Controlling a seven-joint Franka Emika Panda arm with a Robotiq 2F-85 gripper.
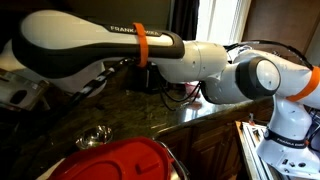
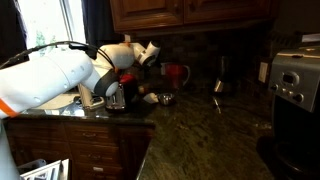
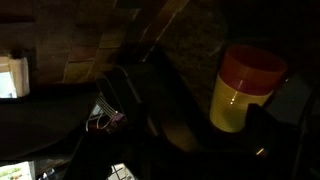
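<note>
In the wrist view, a round container with a red upper part and a yellow lower part stands right of centre. Dark shapes near its lower edge may be my fingers, but the picture is too dark to tell them apart or to judge any contact. My white arm reaches across the counter to the left in the first exterior view, its hand end lost in shadow at the left edge. From the second exterior view, the arm extends toward the back wall, below the cabinets; the gripper's fingers cannot be made out there.
A large red lid or tray fills the near counter, with a metal bowl behind it. A red pitcher stands by the back wall. At the right sits a silver appliance. The middle of the stone counter is mostly clear.
</note>
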